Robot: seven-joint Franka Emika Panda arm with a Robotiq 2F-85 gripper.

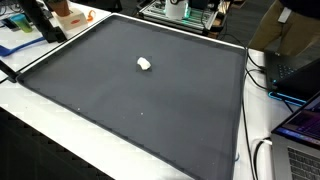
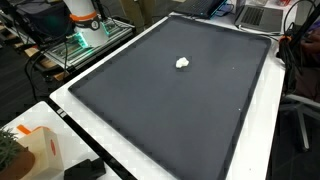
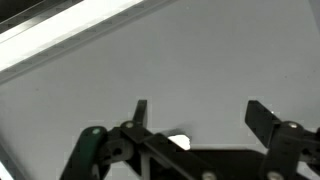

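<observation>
A small white object (image 1: 143,63) lies alone on the dark grey board (image 1: 150,110), toward its far side in exterior view 1. In exterior view 2 the same white object (image 2: 182,62) sits in the upper middle of the board. From the wrist view, my gripper stands open, its two dark fingers well apart with the white object showing between them. Part of the white object (image 3: 180,141) shows low in that view, the rest hidden behind the gripper's body. In exterior view 1 the gripper is out of sight.
White table (image 1: 90,130) borders the board. Laptops (image 1: 295,125) and black cables stand along the right side in exterior view 1. An orange-and-white item (image 2: 40,150) and a dark block (image 2: 86,170) are at the near left in exterior view 2. Most of the board is clear.
</observation>
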